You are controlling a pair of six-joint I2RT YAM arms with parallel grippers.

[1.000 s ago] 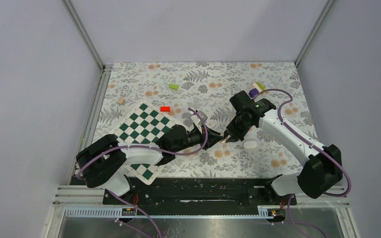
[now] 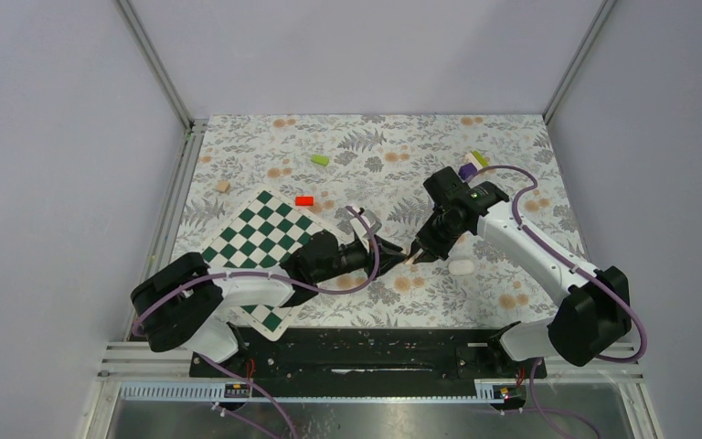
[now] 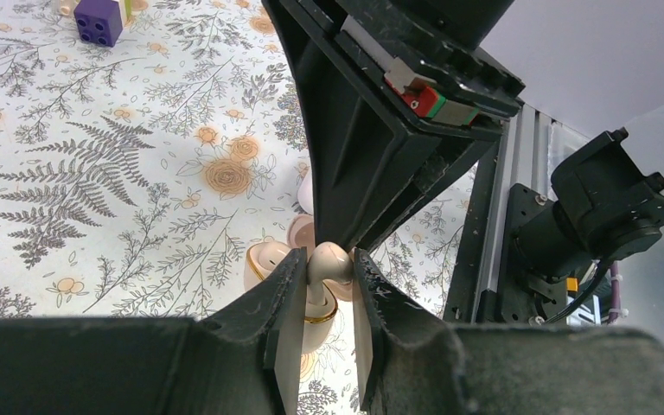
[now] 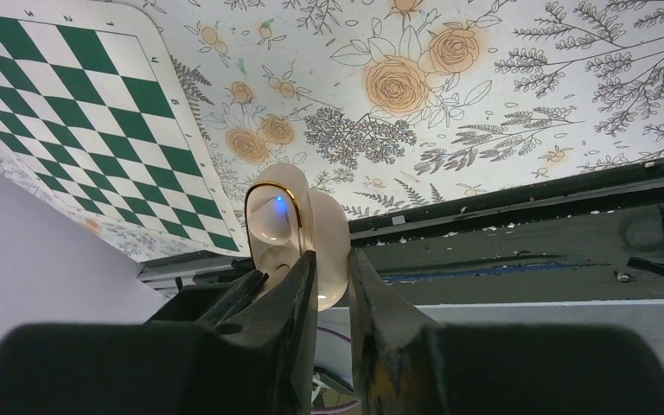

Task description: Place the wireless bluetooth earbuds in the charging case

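Note:
Both grippers meet low over the mat, right of the chessboard. My left gripper is shut on a white earbud (image 3: 331, 259), held against the open charging case (image 3: 316, 334). My right gripper is shut on that cream, gold-trimmed case (image 4: 333, 226). In the right wrist view an earbud (image 4: 270, 222) sits in one well beside a blue light, while the other well is partly hidden by the left gripper's fingertip.
A chessboard (image 2: 258, 234) lies at left, with a red block (image 2: 304, 200), a green block (image 2: 320, 159) and a wooden block (image 2: 222, 186). A purple block is at back right. A white oval object (image 2: 462, 267) lies near the right arm.
My left gripper and wrist have shifted very slightly, its cable hanging a little differently. The right arm looks still.

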